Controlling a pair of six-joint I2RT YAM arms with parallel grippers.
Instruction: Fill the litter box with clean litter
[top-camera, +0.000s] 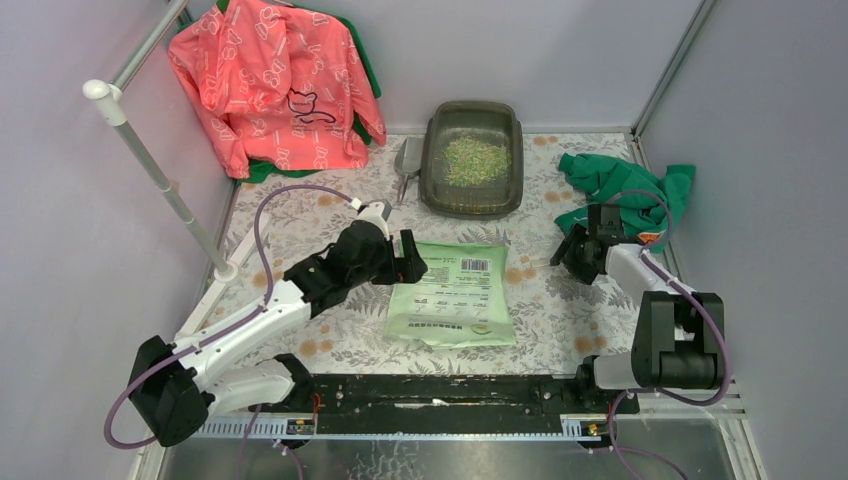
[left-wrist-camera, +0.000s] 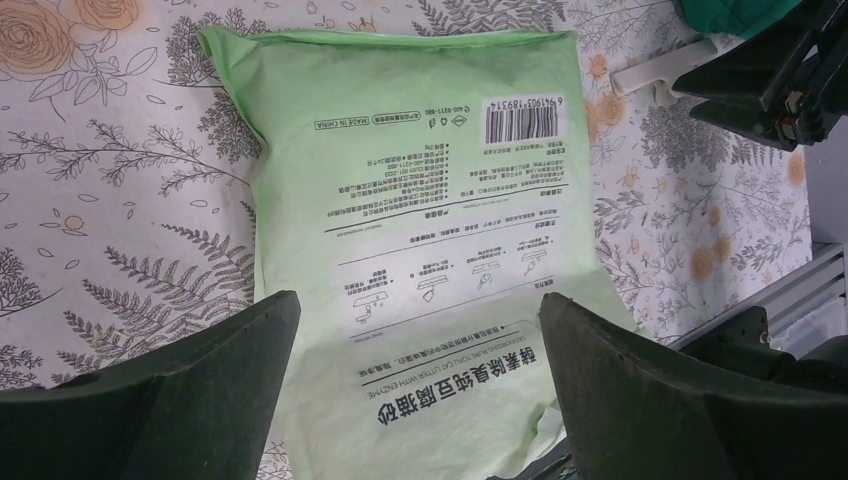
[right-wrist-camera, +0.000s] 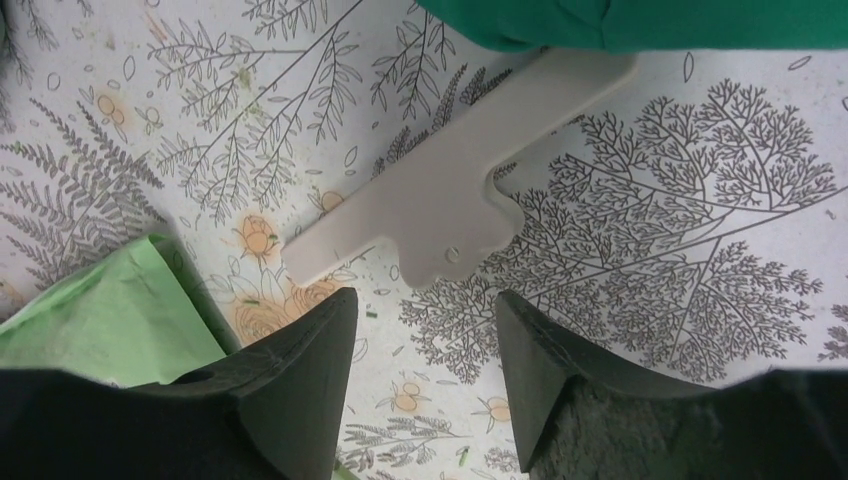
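The grey litter box (top-camera: 470, 160) stands at the back middle with some green litter in it, a scoop (top-camera: 407, 160) at its left. A pale green litter bag (top-camera: 450, 300), printed side up, lies flat in front of it. My left gripper (top-camera: 410, 262) is open above the bag's upper left, nothing between its fingers. My right gripper (top-camera: 570, 250) is open at the right, above a flat off-white plastic piece (right-wrist-camera: 440, 210) that lies beside the bag, partly under green cloth.
Green cloth (top-camera: 625, 185) lies bunched at the back right. A pink garment (top-camera: 270, 90) is at the back left, near a white pipe stand (top-camera: 150, 170). Bare mat lies left and right of the bag.
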